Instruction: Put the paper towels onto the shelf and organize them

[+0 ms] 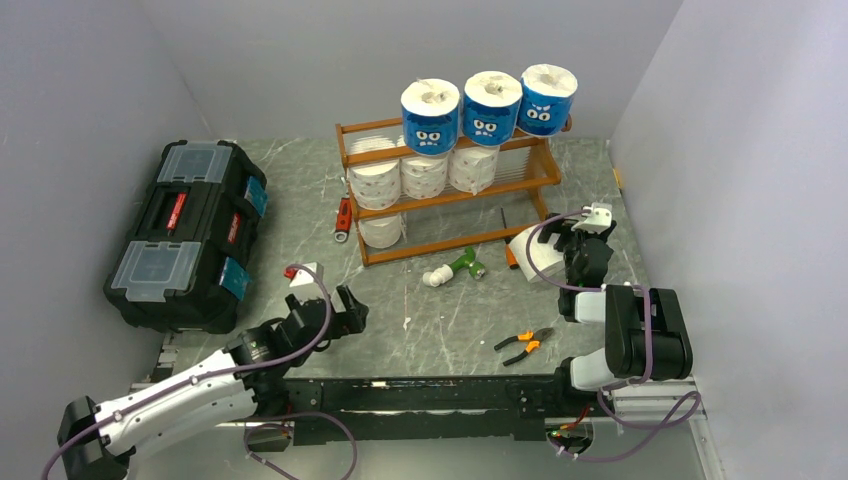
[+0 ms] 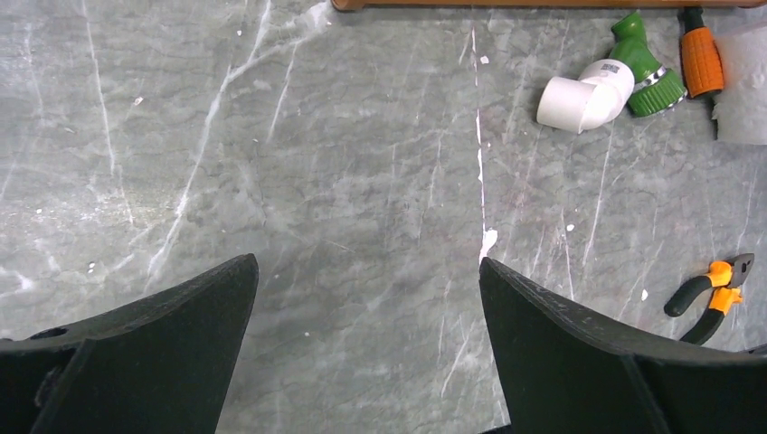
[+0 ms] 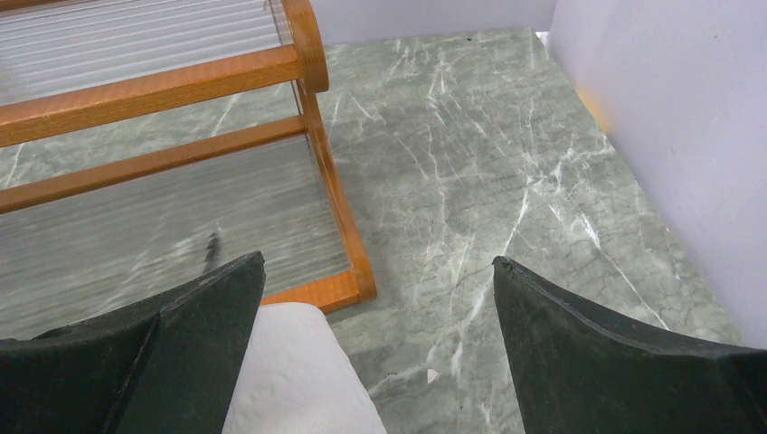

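Observation:
The wooden shelf (image 1: 440,246) stands at the back of the table. Three blue-wrapped rolls (image 1: 430,120) line its top tier, several white paper towel rolls (image 1: 424,178) fill the middle one, and a single white roll (image 1: 380,232) sits at the left of the bottom tier. Another white roll (image 1: 535,256) lies on the table by the shelf's front right corner. Beside that roll, my right gripper is open; the roll (image 3: 303,380) shows partly behind its left finger. My left gripper hangs open over bare tabletop at front left, nothing between its fingers.
A green-and-white pipe fitting (image 1: 455,268) lies before the shelf, pliers (image 1: 524,345) nearer the front. An orange-handled screwdriver (image 2: 702,61) rests close to the loose roll. A red tool (image 1: 343,220) lies left of the shelf, and a black toolbox (image 1: 190,235) stands far left.

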